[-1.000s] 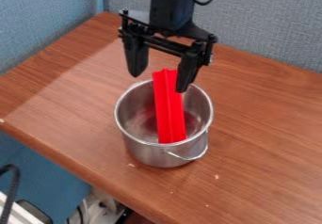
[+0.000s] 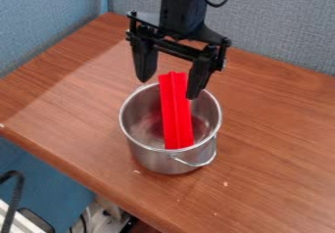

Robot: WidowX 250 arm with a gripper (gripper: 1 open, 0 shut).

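Observation:
A steel pot (image 2: 147,153) with a side handle stands on the wooden table near its front-left edge. A long red bar (image 2: 177,115) lies inside it, tilted, its far end up by the rim. My black gripper (image 2: 170,71) hangs just above the pot's back, fingers spread apart on either side of the bar's far end, higher than it and with nothing visibly held.
The wooden table (image 2: 268,168) is clear to the right and at the back left. Blue-grey padded walls border it at left and back. Past the front-left edge are a blue surface and dark cables.
My gripper has shifted slightly to the right over the last second. The pot and the red bar look unmoved.

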